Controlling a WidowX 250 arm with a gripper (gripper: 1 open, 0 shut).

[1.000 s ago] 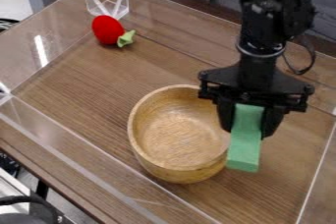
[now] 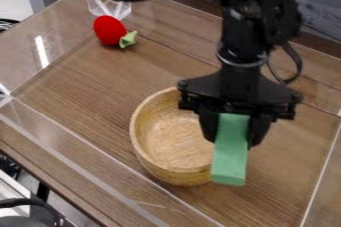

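My black gripper (image 2: 229, 115) hangs at the centre right, over the right side of a tan wooden bowl (image 2: 160, 141). Between and below its fingers is a green block (image 2: 229, 153), upright and overlapping the bowl's right rim in this view. Whether the fingers press on the block is hard to tell.
A red vegetable or toy with green leaves (image 2: 110, 32) lies at the back left, near a clear crinkled item (image 2: 110, 4). The wooden table (image 2: 67, 102) is otherwise bare on the left and at the lower right.
The gripper and green block have moved left toward the bowl over the last second, and the arm appears slightly larger and nearer now.
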